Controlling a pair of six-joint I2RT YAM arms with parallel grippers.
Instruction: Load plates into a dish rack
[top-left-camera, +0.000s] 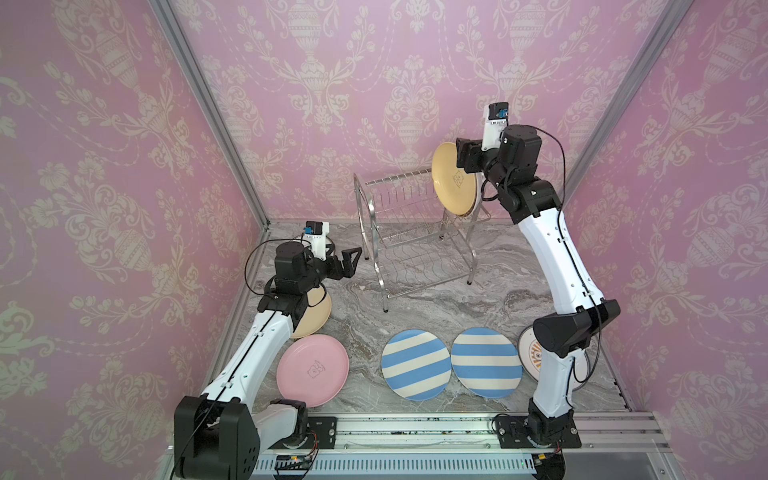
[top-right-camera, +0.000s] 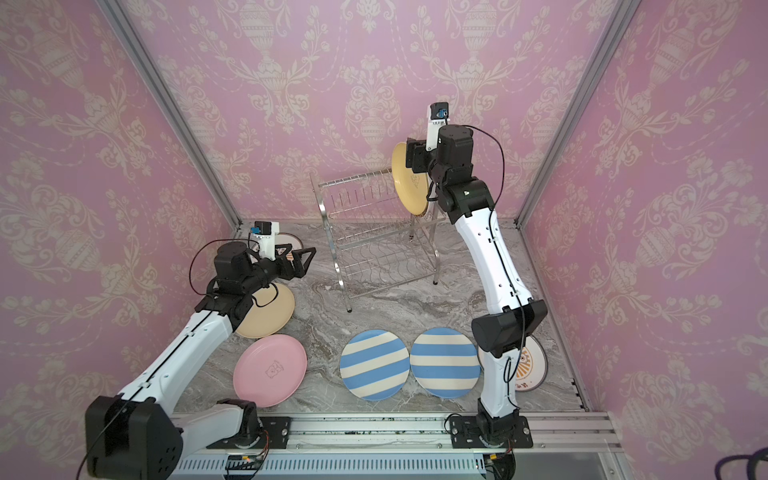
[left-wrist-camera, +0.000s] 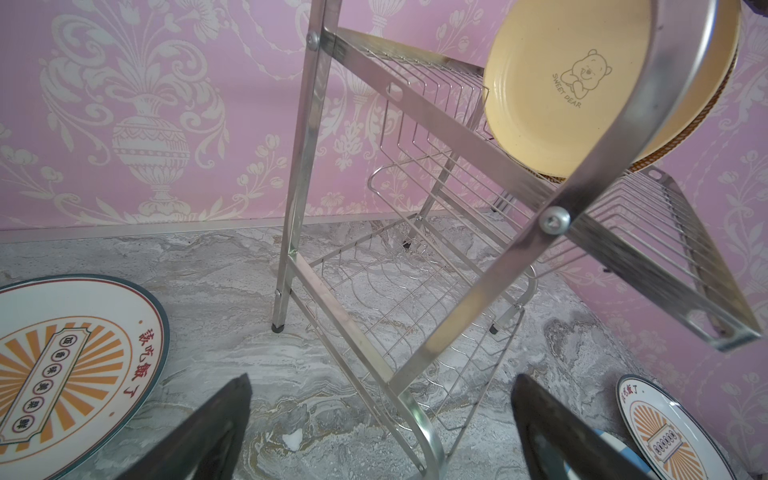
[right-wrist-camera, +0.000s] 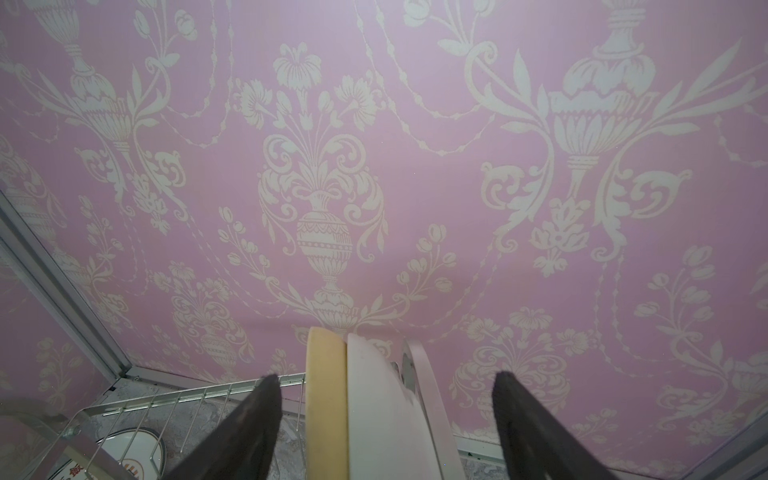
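The metal dish rack stands at the back centre. A yellow plate stands upright at the top right of its upper tier; in the right wrist view a pale plate stands against it. My right gripper is open around these plate edges, apart from them at the fingers. My left gripper is open with nothing between its fingers, left of the rack.
On the counter lie a pink plate, a beige plate, two blue-striped plates and orange-patterned plates at far left and right. Counter in front of the rack holds two blue-striped plates.
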